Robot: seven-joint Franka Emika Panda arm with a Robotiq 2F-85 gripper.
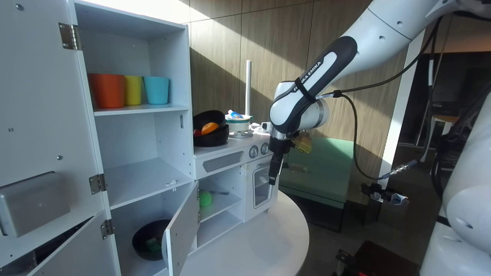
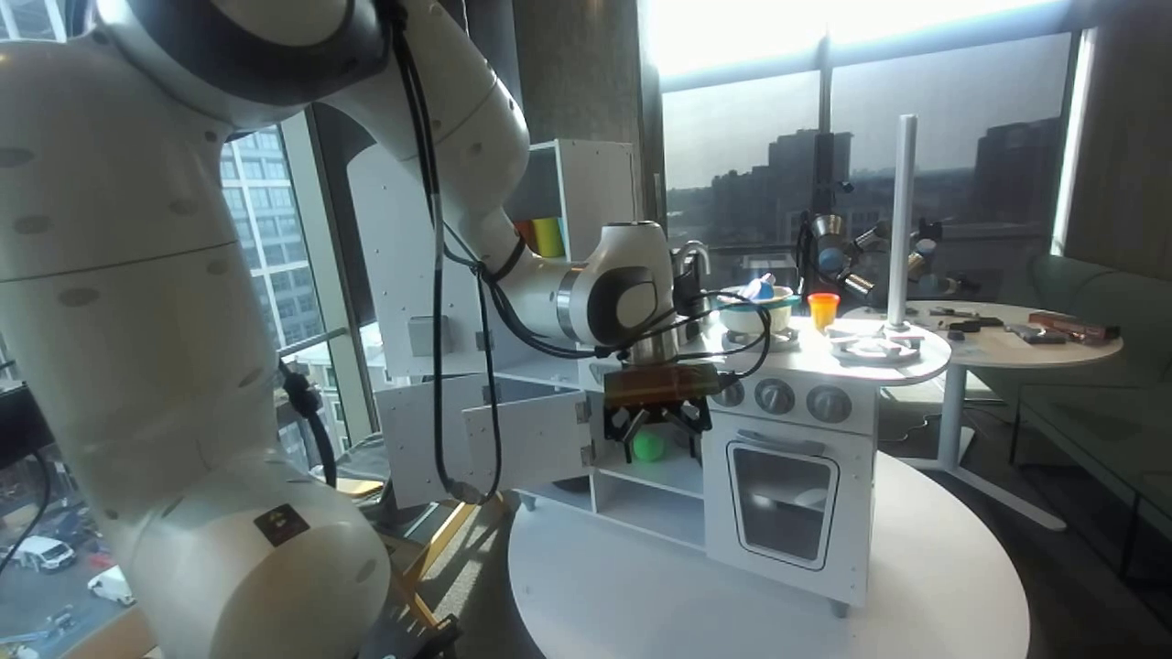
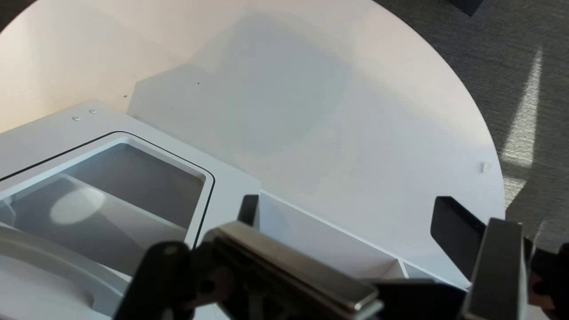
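In exterior view 1 my gripper (image 1: pixel 272 178) points down in front of the white play stove, near its oven door (image 1: pixel 262 186). The wrist view shows my gripper open, its two dark fingertips wide apart and nothing between them. Beyond the gripper (image 2: pixel 665 448) in exterior view 2, a green round object (image 2: pixel 648 445) sits on the stove's open shelf; in exterior view 1 the green object (image 1: pixel 205 198) lies clear of the fingers. The small white cabinet door (image 1: pixel 182 230) stands swung out. A dark bowl (image 1: pixel 146 241) with something green in it sits low in the tall cabinet, partly behind that door.
Black bowls (image 1: pixel 212 139) with toy food and a white pot (image 1: pixel 239 123) stand on the stove top. Orange, yellow and blue cups (image 1: pixel 156 90) fill the upper shelf. An orange cup (image 2: pixel 824 311) is at the back. The round white table (image 2: pixel 945 571) is bare in front.
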